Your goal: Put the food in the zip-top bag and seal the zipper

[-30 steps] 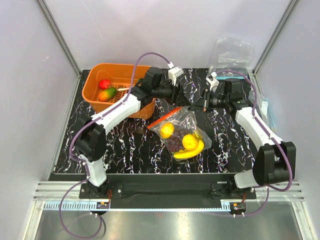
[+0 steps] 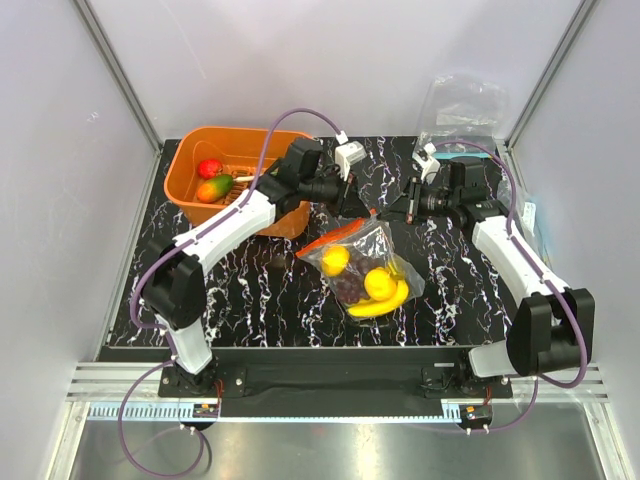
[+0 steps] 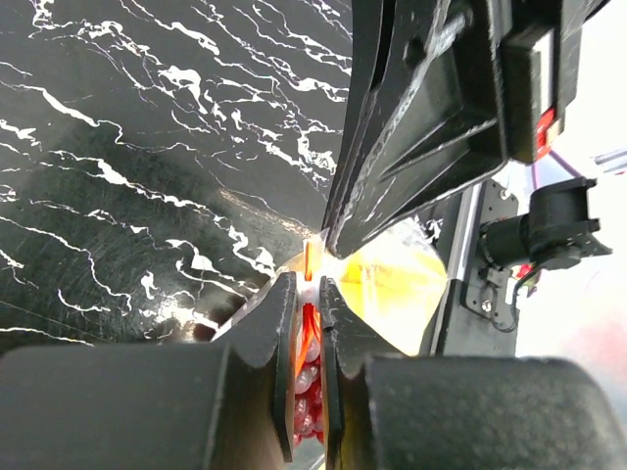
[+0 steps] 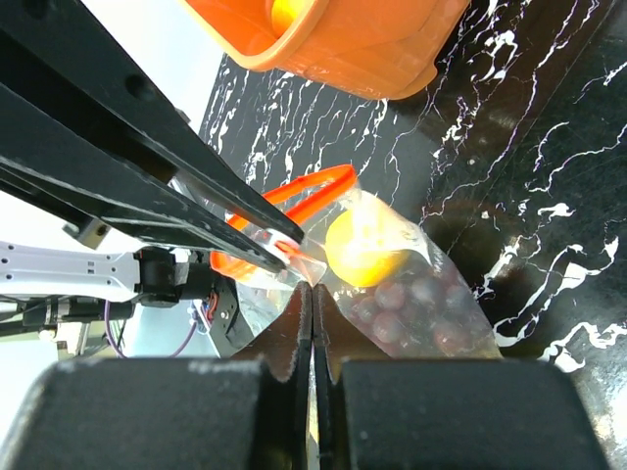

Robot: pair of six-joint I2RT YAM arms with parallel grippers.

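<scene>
The clear zip top bag [image 2: 375, 250] lies on the dark marbled table with a lemon-like yellow fruit [image 2: 335, 260], purple grapes [image 2: 348, 288], a round yellow fruit [image 2: 380, 283] and a banana [image 2: 378, 305] inside. Its orange zipper strip [image 2: 330, 240] runs along the upper left edge. My left gripper is shut on this strip near the bag's upper corner. Close beside it, my right gripper is shut at the same corner, clear film meeting its tips. In the left wrist view, the right gripper's tip [image 3: 335, 245] touches the strip's end.
An orange basket [image 2: 190, 150] with a red fruit [image 2: 209, 168] and a mango-like fruit [image 2: 213, 189] stands at the back left, near the left arm. Empty clear bags [image 2: 465, 105] lie at the back right. Table space in front of the bag is free.
The left gripper has shifted slightly left along the zipper strip, away from the right gripper, and a bit of orange now shows between them. The right arm and the food stay almost still.
</scene>
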